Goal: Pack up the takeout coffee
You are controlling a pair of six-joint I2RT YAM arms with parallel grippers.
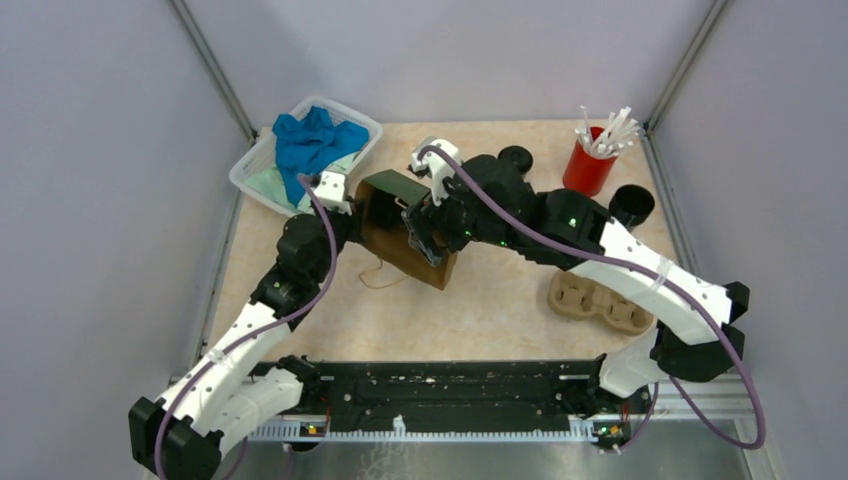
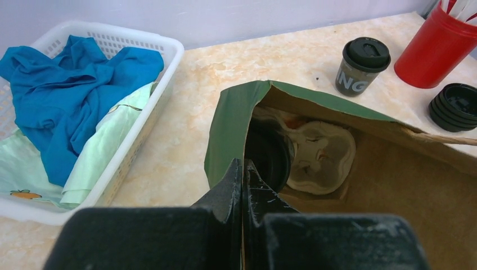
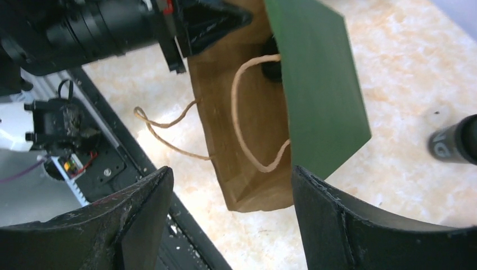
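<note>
A paper bag, green outside and brown inside (image 1: pixel 410 258) (image 3: pixel 320 95), is tipped over between the arms. Inside, the left wrist view shows a dark round item (image 2: pixel 264 157) and a moulded cup carrier (image 2: pixel 320 157). My left gripper is shut on the bag's edge at its left side. My right gripper is open over the bag, with nothing between its fingers; the bag and its rope handles lie beyond them.
A white basket with cloths (image 1: pixel 245 170) is at back left. A lidded cup (image 2: pixel 360 76), stacked lids (image 2: pixel 453 112), a red straw holder (image 1: pixel 583 175) and another carrier (image 1: pixel 590 300) stand around the back and right.
</note>
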